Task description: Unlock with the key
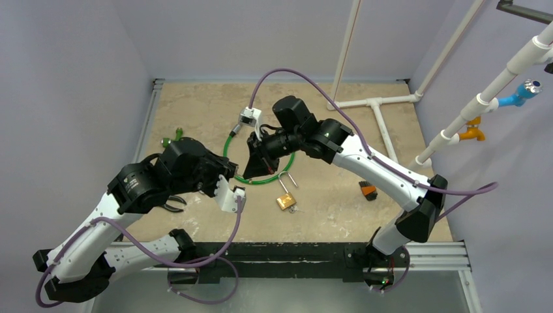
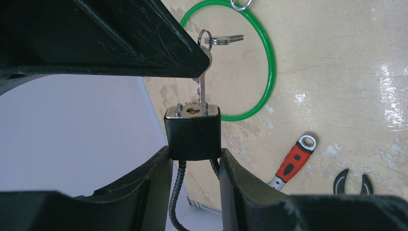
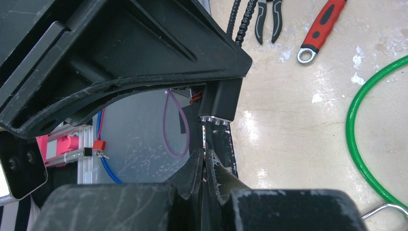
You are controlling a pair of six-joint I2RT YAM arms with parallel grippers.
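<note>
A black lock body (image 2: 192,134) with a metal keyhole face and a braided cable is held upright in my left gripper, shut on it. My right gripper is shut on a thin silver key (image 2: 202,86), whose ring carries more keys. The blade points at the lock's metal face, close to it; the left wrist view does not clearly show whether it touches. A brass padlock (image 1: 287,201) lies open on the table.
A green hose (image 1: 261,181) loops on the table (image 1: 326,222) below both grippers. A red-handled wrench (image 2: 293,161) and pliers (image 1: 175,203) lie nearby. White pipes (image 1: 385,130) stand at the right and back.
</note>
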